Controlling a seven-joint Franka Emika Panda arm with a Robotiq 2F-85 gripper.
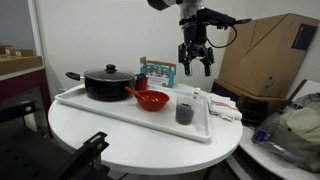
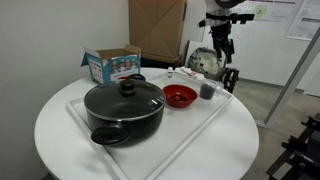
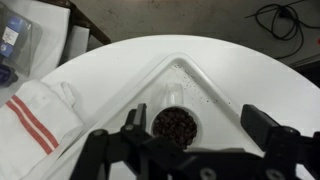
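Note:
My gripper hangs open in the air above the right part of the white tray, with its fingers spread apart and nothing between them. Below it on the tray stands a grey cup. The wrist view shows dark beans filling this cup, which lies between my two fingers in the picture but well beneath them. A pale, handle-like piece sticks out from its rim. Left of the cup is a red bowl with a red utensil in it. A black lidded pot occupies the tray's left end.
The white tray covers much of the round white table. A red-striped cloth lies beside it. A colourful box stands behind the pot. Dark crumbs dot the tray near the cup.

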